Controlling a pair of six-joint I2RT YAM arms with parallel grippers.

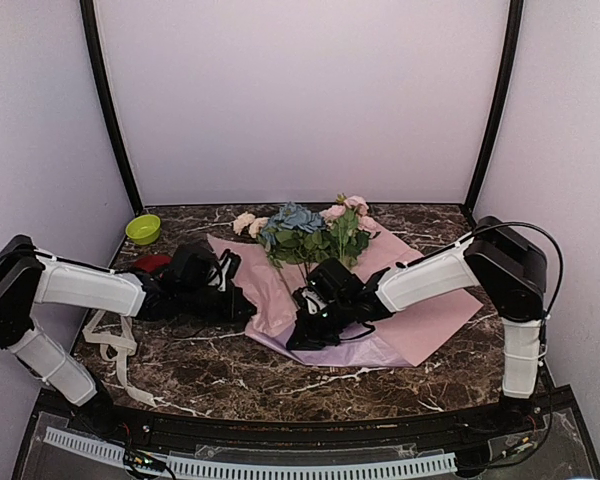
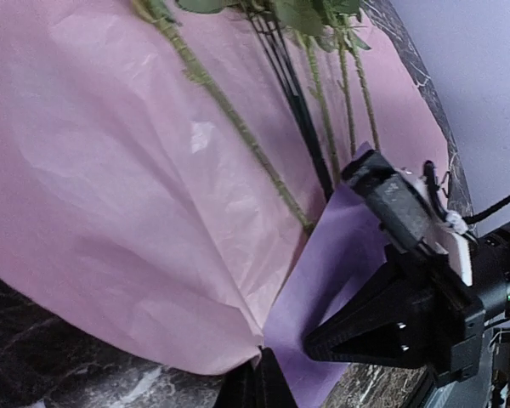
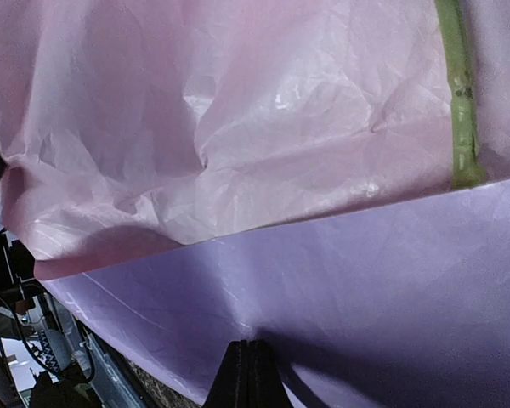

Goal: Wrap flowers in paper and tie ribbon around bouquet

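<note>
A bouquet of fake flowers (image 1: 310, 228), with blue and pink heads and green leaves, lies on pink wrapping paper (image 1: 265, 285); its stems (image 2: 238, 119) point to the front. My left gripper is shut on the pink paper's left corner, which is gathered at its fingertips and lifted over the table. Purple paper (image 3: 340, 263) shows along the front of the wrap. My right gripper is shut with its tips against the purple paper, below the stem ends; whether any paper is pinched between them is hidden.
A lime-green bowl (image 1: 143, 229) stands at the back left, with a red item (image 1: 152, 264) partly hidden behind the left arm. A white ribbon (image 1: 117, 345) lies at the left. The marble tabletop (image 1: 210, 385) is bare in front.
</note>
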